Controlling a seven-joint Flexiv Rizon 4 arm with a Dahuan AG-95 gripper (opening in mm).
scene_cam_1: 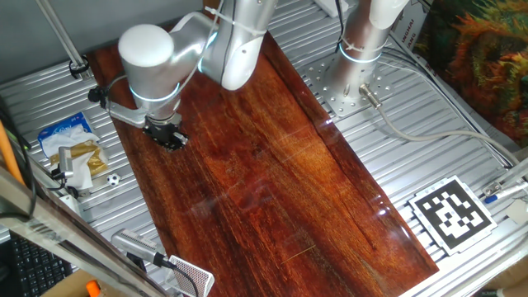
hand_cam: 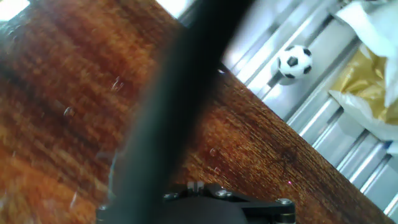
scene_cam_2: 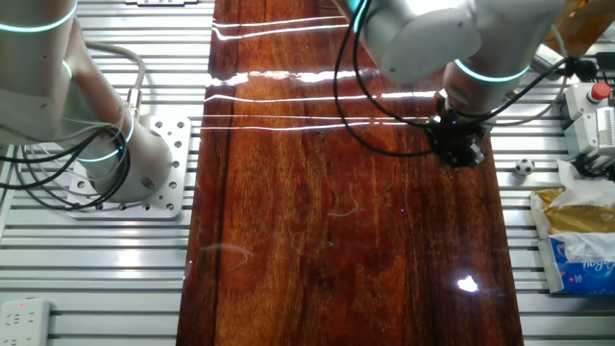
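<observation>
My gripper (scene_cam_1: 172, 144) hangs over the left edge area of the dark red-brown wooden board (scene_cam_1: 247, 165), with nothing seen in it. In the wrist view its fingertips (hand_cam: 192, 186) meet at the bottom, so it looks shut. A black cable crosses that view and hides part of the gripper. The small black-and-white soccer ball (hand_cam: 295, 61) lies off the board, on the ribbed metal table. Exterior view 2 shows the ball (scene_cam_2: 524, 166) to the right of the gripper (scene_cam_2: 459, 154), clearly apart from it.
A blue-and-white tissue pack (scene_cam_1: 73, 148) with gold wrapping lies beyond the ball. A camera on a stand (scene_cam_1: 136, 245) is near the board's front left edge. At the right lies a marker board (scene_cam_1: 452, 214). The board's surface is bare.
</observation>
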